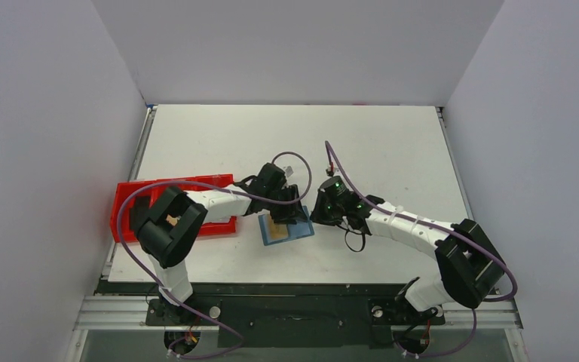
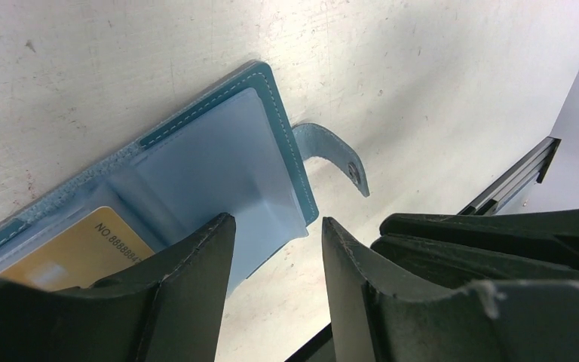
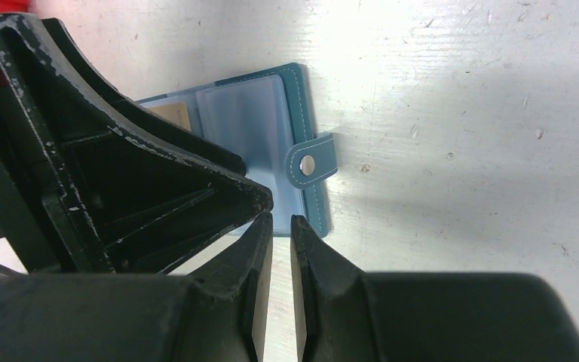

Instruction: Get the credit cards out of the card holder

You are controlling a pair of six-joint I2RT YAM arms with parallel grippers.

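A blue card holder (image 1: pixel 301 230) lies on the white table, with a clear sleeve and a gold card (image 2: pixel 68 253) at its left part. Its snap strap (image 2: pixel 332 151) sticks out from the right edge. My left gripper (image 1: pixel 292 215) is open low over the holder, fingers at the clear sleeve in the left wrist view. My right gripper (image 1: pixel 313 219) is just right of the holder, above the table; in the right wrist view its fingertips (image 3: pixel 305 234) are close together, and nothing shows held.
A red compartmented tray (image 1: pixel 124 211) sits at the left, partly under my left arm. The back and right of the table (image 1: pixel 362 136) are clear.
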